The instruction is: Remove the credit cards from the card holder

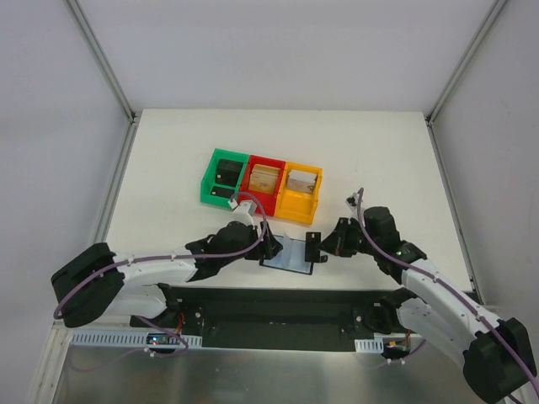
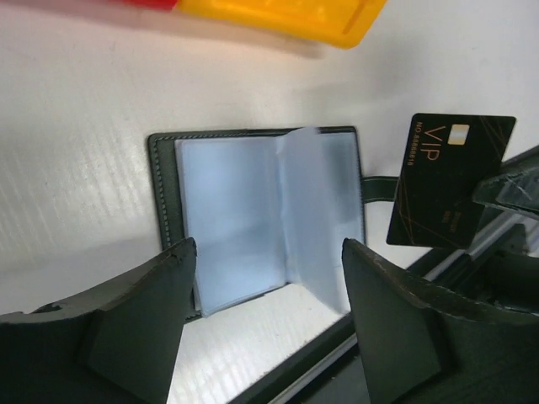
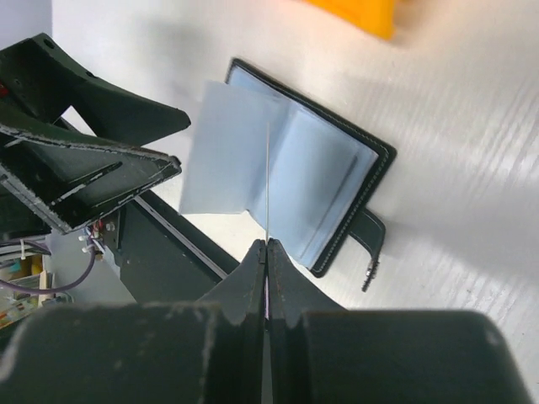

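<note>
A black VIP card (image 2: pixel 445 181) is pinched in my right gripper, clear of the sleeves and standing at the right end of the card holder. In the right wrist view the card (image 3: pixel 268 160) appears edge-on as a thin line. The card holder (image 2: pixel 162 181) lies spread on the table, dark cover with clear pages; one page (image 2: pixel 307 194) is lifted. My left gripper is open above the holder's left part, nothing held between its fingers. From above, the card (image 1: pixel 312 247) shows beside the right fingertips. I cannot tell whether other cards remain inside.
Behind the holder stand a green bin (image 1: pixel 208 178), a red bin (image 1: pixel 268 202) and a yellow bin (image 1: pixel 295 206), each with items inside. The table (image 1: pixel 370 160) is free to the right. Its front edge runs close before the holder.
</note>
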